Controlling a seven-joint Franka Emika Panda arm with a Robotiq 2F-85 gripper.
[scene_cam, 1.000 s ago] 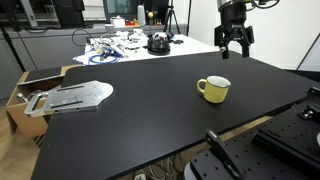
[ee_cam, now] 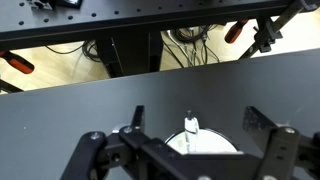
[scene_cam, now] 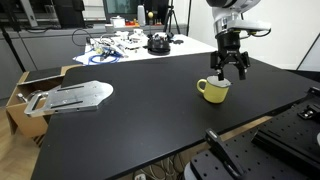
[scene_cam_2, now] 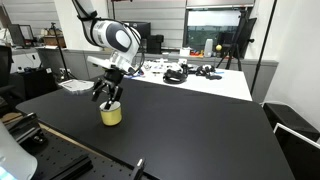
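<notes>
A yellow mug stands upright on the dark table, its handle toward the left in the first exterior view. In the second exterior view the mug shows below the arm. My gripper hangs over the mug, pointing down. Its fingers are open, and the wrist view shows the fingers far apart. Between them in that view lies the mug's round white opening. A small pale thing with a dark tip shows at this opening; what it is, I cannot tell.
A flat silvery tray lies on the left of the table in the first exterior view. Broad bare tabletop lies beside the mug. A black metal rail runs along the table edge. Cables and equipment sit in the background.
My gripper has come down and toward the mug over the last second, slightly leftward in the first exterior view. The mug has not moved.
</notes>
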